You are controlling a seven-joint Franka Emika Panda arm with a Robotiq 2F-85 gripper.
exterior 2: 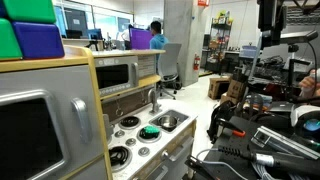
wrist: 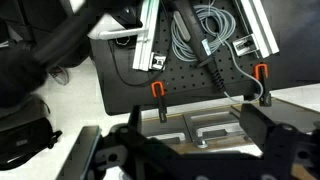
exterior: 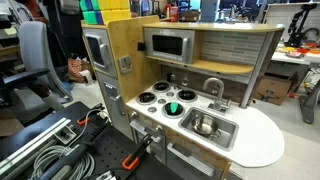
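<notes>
A green object [exterior: 174,107] rests on the white stovetop of the toy kitchen, among the dark burners; exterior view 2 shows the same green object [exterior 2: 150,131] beside the sink. A metal bowl or strainer [exterior: 205,128] seems to sit in the sink [exterior: 222,135]. In the wrist view my gripper is open, its dark fingers [wrist: 262,132] wide apart at the lower edge, nothing between them. Beneath it show the base table's edge and the kitchen's front. The gripper is well away from the stovetop.
A microwave [exterior: 170,44] stands on the shelf above the stove. Cupboard doors and drawers [exterior: 190,160] line the kitchen's front. Coiled cable [wrist: 197,35] and orange-handled clamps [wrist: 158,90] lie on the black base table. White counter [exterior: 260,140] right of the sink is clear.
</notes>
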